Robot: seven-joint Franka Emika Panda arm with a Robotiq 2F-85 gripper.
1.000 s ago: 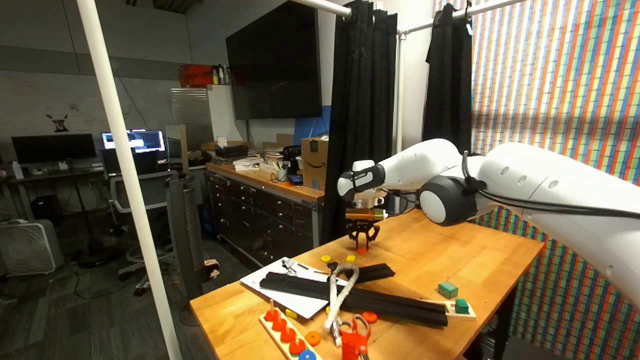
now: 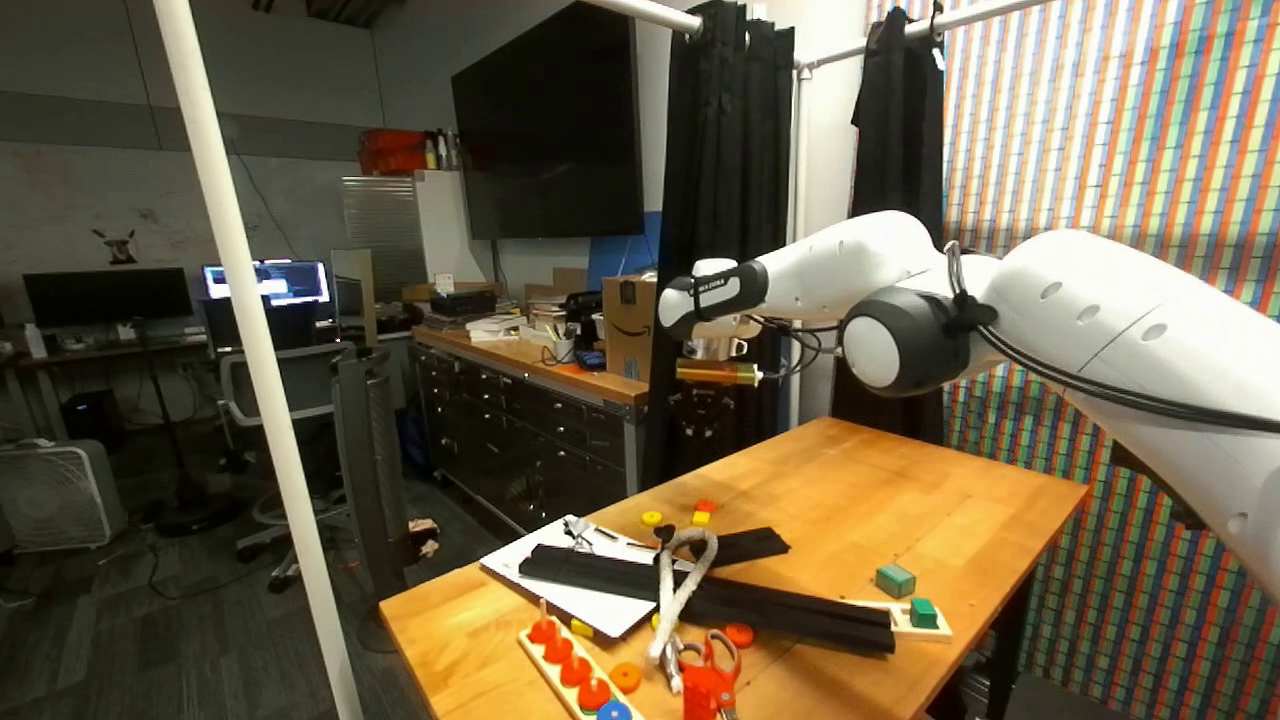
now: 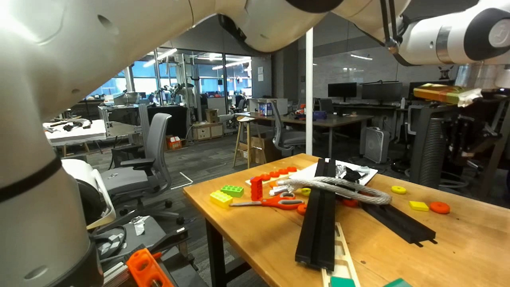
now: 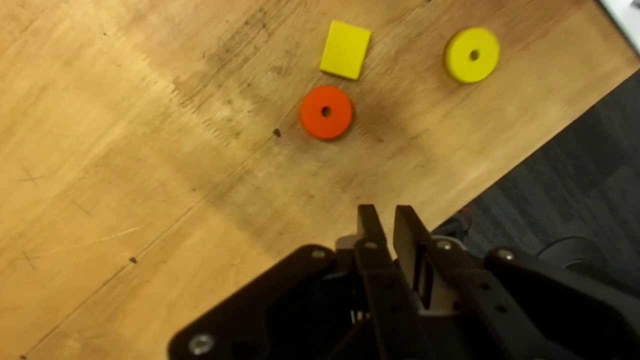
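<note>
In the wrist view my gripper is nearly closed over the table, with a narrow gap between its fingers and nothing visible in it. An orange-red disc (image 4: 326,113) with a centre hole lies flat on the wood, clear of the fingertips. Close beside it is a yellow square block (image 4: 346,50). A yellow disc (image 4: 472,55) rests farther right, near the table edge. In exterior view 1 my gripper is dark against the curtain and cabinet, raised above the table's far side.
Black strips (image 2: 768,610), a rope loop (image 2: 684,582) and a clipboard (image 2: 624,606) crowd the table's middle. Red-handled scissors (image 3: 282,201) and a peg board (image 2: 564,666) lie in front of them. Green blocks (image 2: 895,581) sit to the right. The table's far right is bare.
The gripper has risen from the far part of the table, where it stood at the orange-red disc. That disc now lies slightly left of its earlier spot, closer to the yellow square.
</note>
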